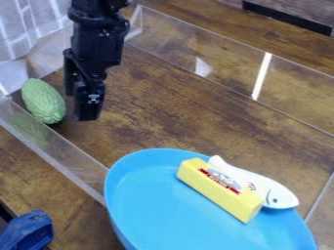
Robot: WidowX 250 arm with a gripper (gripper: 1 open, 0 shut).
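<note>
My black gripper (85,96) hangs open at upper left, low over the wooden floor, just right of a green corn-like vegetable (43,101) that lies by the clear wall. Nothing shows between its fingers. A blue tray (177,220) at lower right holds a yellow box (220,189) and a white fish-shaped object (271,190).
Clear panels (53,146) edge the wooden surface (196,107), whose middle and upper right are bare. A dark blue object (26,234) lies at the lower left corner, outside the panel.
</note>
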